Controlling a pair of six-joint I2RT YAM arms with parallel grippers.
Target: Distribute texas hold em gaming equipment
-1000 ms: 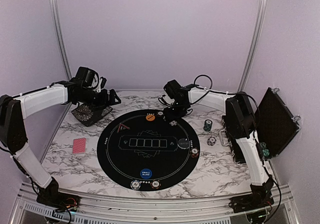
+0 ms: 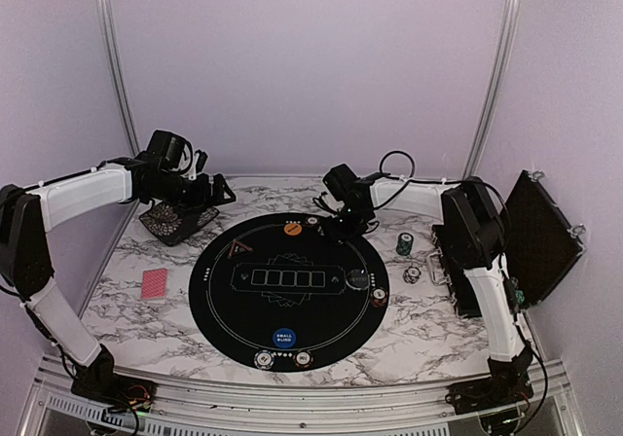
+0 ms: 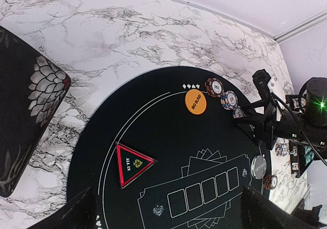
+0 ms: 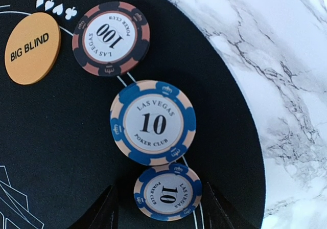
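On the round black mat (image 2: pixel 243 309), a blue-and-cream 10 chip (image 4: pixel 167 192) lies between the parted fingers of my right gripper. A dark gap shows left of that chip; its right edge is close to the other finger. Just above, a larger-looking 10 chip (image 4: pixel 153 122) nearly touches it, and a brown 100 chip (image 4: pixel 111 39) sits farther up. The orange big blind button (image 3: pixel 195 101) is beside them. My left gripper (image 2: pixel 222 191) hangs open and empty above the back left. The red all-in triangle (image 3: pixel 133 163) and blue small blind button (image 2: pixel 283 339) lie on the mat.
A red card deck (image 2: pixel 154 283) rests left of the mat, with a dark patterned case (image 2: pixel 180 222) behind it. Right of the mat are a green chip stack (image 2: pixel 404 244), another chip pile (image 2: pixel 412 273) and an open black case (image 2: pixel 531 241).
My right gripper has shifted slightly right and toward the front, now covering the chip that showed below it a second ago. The left arm has stayed still.
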